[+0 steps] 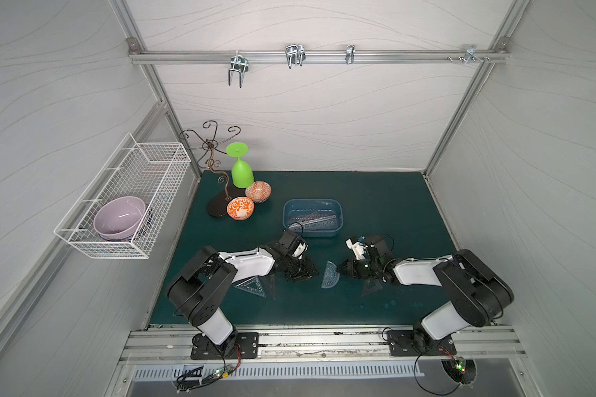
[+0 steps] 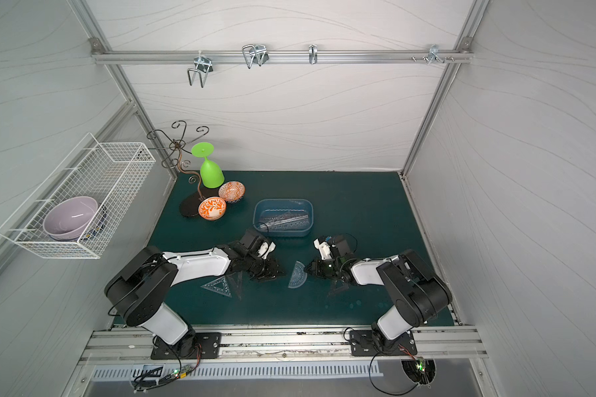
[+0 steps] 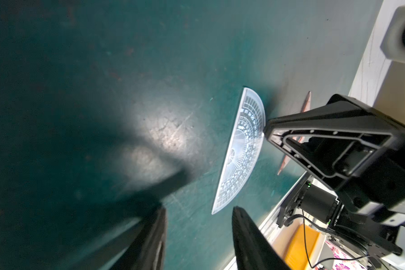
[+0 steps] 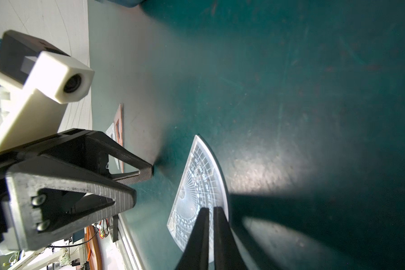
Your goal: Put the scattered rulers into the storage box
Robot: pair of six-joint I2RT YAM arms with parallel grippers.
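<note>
A clear half-round protractor (image 1: pixel 330 274) is between my two grippers. My right gripper is shut on its curved edge, as the left wrist view also shows, where the right fingers (image 3: pixel 279 128) meet that edge of the protractor (image 3: pixel 240 153). My left gripper stands part open beyond the protractor's straight side, with nothing between its fingers. A clear triangle ruler (image 1: pixel 251 286) lies under the left arm, and a dark reddish one (image 1: pixel 372 287) under the right gripper. Behind the grippers, the blue storage box (image 1: pixel 338 217) has clear rulers (image 1: pixel 313 219) inside.
Two orange-patterned bowls (image 1: pixel 240 208), a green goblet (image 1: pixel 242 173) and a metal stand (image 1: pixel 218 205) occupy the back left. On the left wall hangs a wire basket (image 1: pixel 169 173) with a purple bowl (image 1: pixel 120 217). The table's back right is clear.
</note>
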